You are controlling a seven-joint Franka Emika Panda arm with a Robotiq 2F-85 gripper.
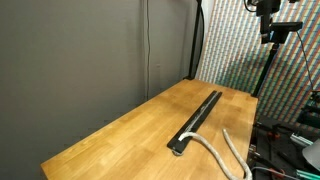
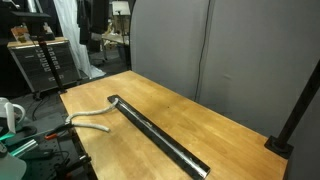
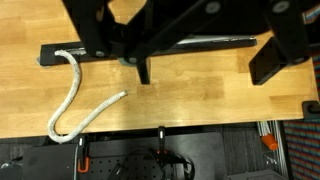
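A pale rope point(image 3: 71, 92) lies bent in a U on the wooden table point(image 1: 120, 135), near its front edge. One end of it rests at the near end of a long black channel point(image 1: 194, 122); the other end is loose on the wood. In exterior view 2 the channel point(image 2: 160, 138) runs diagonally over the table, with the rope point(image 2: 88, 113) at its left end. High above the table, my gripper is open and empty. Its dark fingers point(image 3: 265, 62) cover part of the channel in the wrist view.
Tools with orange handles point(image 3: 269, 138) and dark cables lie off the table's front edge. A black post point(image 2: 297, 108) stands at one table end, a grey partition point(image 1: 75, 75) behind. Much of the tabletop is bare.
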